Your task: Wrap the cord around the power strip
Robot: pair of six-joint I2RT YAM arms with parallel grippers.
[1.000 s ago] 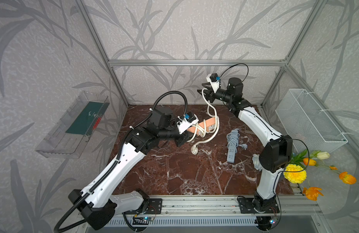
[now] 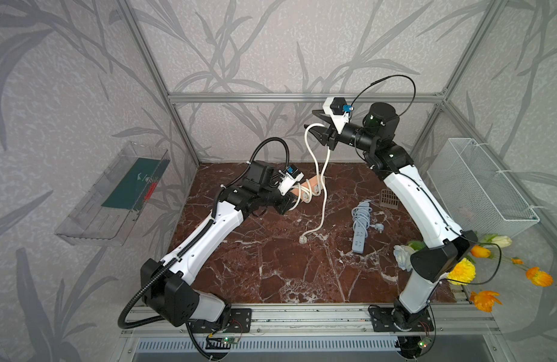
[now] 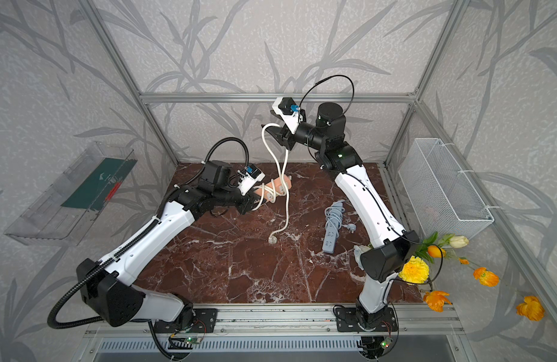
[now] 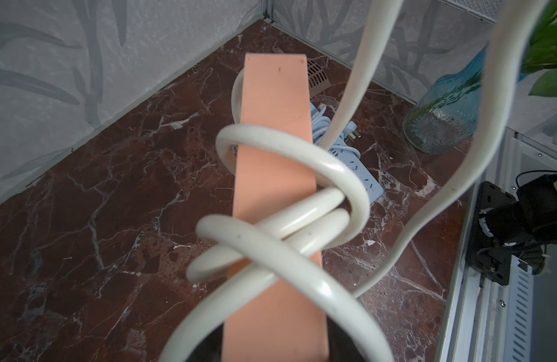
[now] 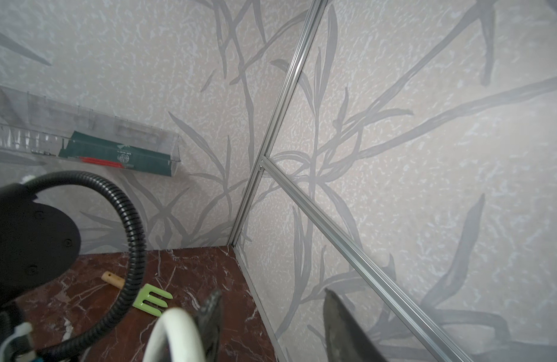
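My left gripper (image 2: 284, 202) is shut on the salmon-coloured power strip (image 4: 272, 96), held above the table; thick white cord loops (image 4: 290, 147) lie around it, some crossing. My right gripper (image 2: 317, 135) is raised above and to the right, fingers (image 5: 344, 328) apart. A loop of the white cord (image 5: 173, 325) hangs over it, its free end with the plug (image 2: 303, 239) reaching down to the table. Whether the cord is pinched there I cannot tell.
A grey power strip (image 2: 358, 238) with coiled cord lies on the table right of centre. A flower vase (image 4: 438, 111) stands at the right. A green fork tool (image 5: 149, 298) lies on the table. The front-centre table is clear.
My right gripper has risen and moved toward the front, lifting the cord higher. The left arm has shifted slightly back, and the plug end has slid slightly.
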